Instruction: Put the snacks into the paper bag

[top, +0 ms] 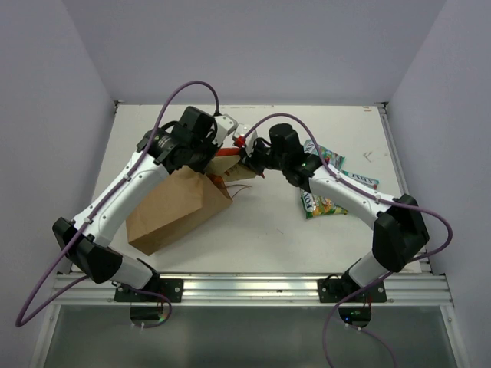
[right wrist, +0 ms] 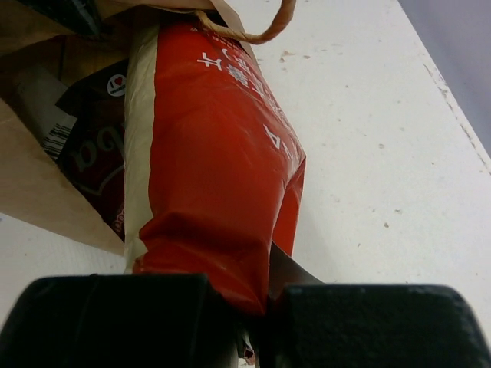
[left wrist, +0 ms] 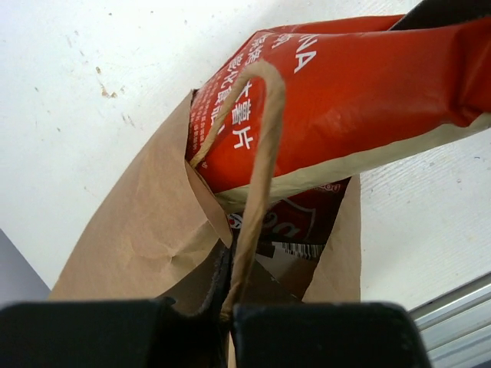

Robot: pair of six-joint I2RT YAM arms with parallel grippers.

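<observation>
The brown paper bag (top: pixel 173 211) lies slantwise at the left, mouth facing upper right. At its mouth, my left gripper (top: pixel 205 164) is shut on the paper rim, with the twisted handle (left wrist: pixel 265 146) arching in front in the left wrist view. A red chip bag (left wrist: pixel 345 92) has its far end inside the mouth. My right gripper (top: pixel 248 159) is shut on the outer end of this chip bag (right wrist: pixel 219 161). A dark red snack packet (right wrist: pixel 96 149) shows deeper inside the paper bag.
Several green snack bags (top: pixel 318 205) lie at the right of the white table (top: pixel 268 238), partly under the right arm. Clear table stretches across the front middle. Both grippers are close together at the bag's mouth.
</observation>
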